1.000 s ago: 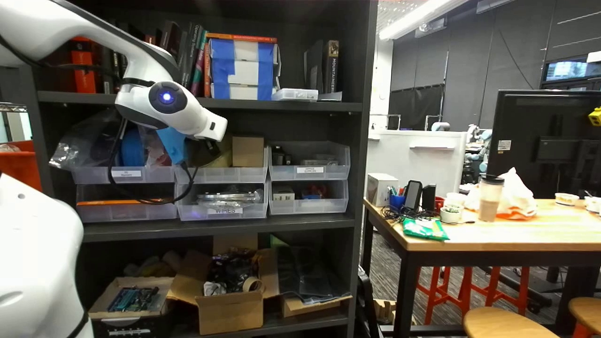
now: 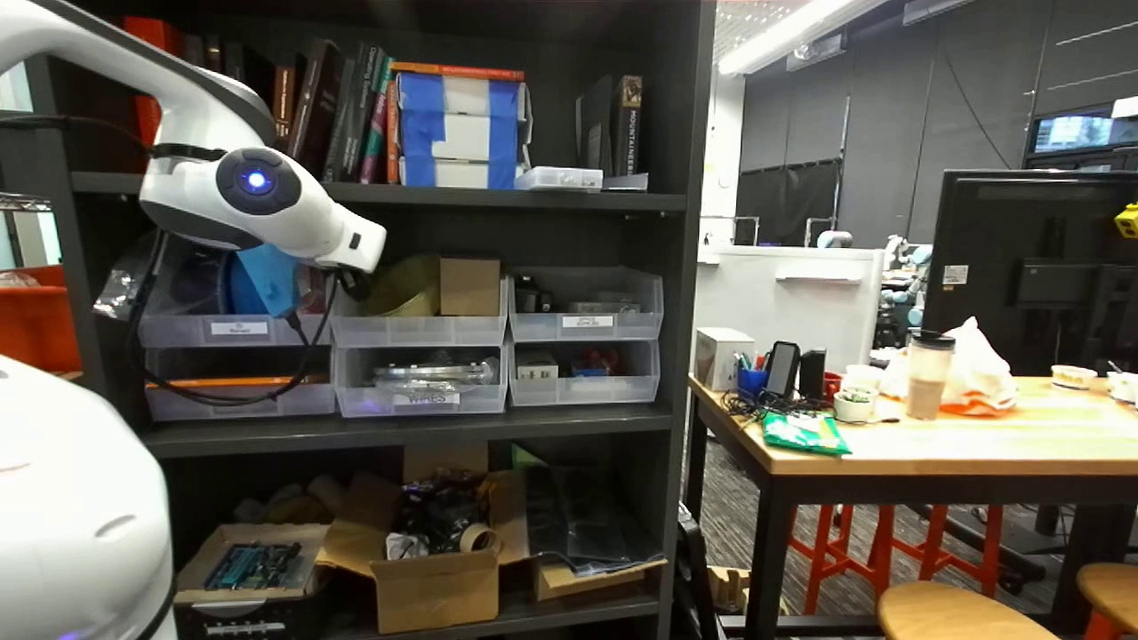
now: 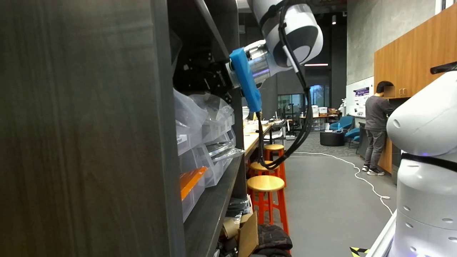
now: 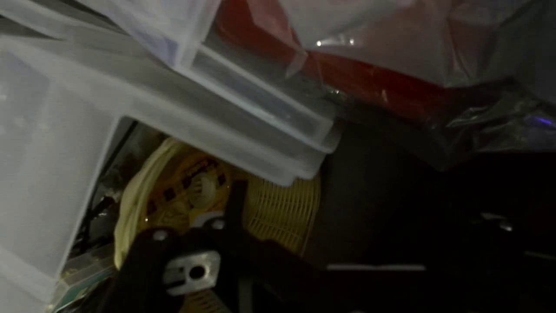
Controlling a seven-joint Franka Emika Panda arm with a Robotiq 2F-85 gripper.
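My black gripper (image 3: 197, 77) reaches into the shelf above the upper row of clear bins. In the wrist view, its dark fingers (image 4: 237, 203) look spread, and nothing shows held between them; the picture is dim. Beyond the fingers lies a yellow woven basket (image 4: 284, 206) with an orange-yellow printed package (image 4: 200, 182) inside. In the first exterior view, the arm's white wrist (image 2: 309, 219) hangs in front of the upper left bin (image 2: 229, 331) and mostly hides the gripper. The upper middle bin (image 2: 421, 331) holds a cardboard box (image 2: 469, 288) and a yellowish rounded thing.
Clear bin walls (image 4: 57, 151) and crinkled plastic over something red (image 4: 375, 86) lie close in the wrist view. Books and a blue-taped box (image 2: 459, 128) fill the shelf above. A cable (image 3: 295, 141) loops below the wrist. A person (image 3: 377, 124) stands far off.
The arm's wrist has moved left along the shelf, from in front of the upper middle bin toward the upper left one. The hanging cable has swung left with it.
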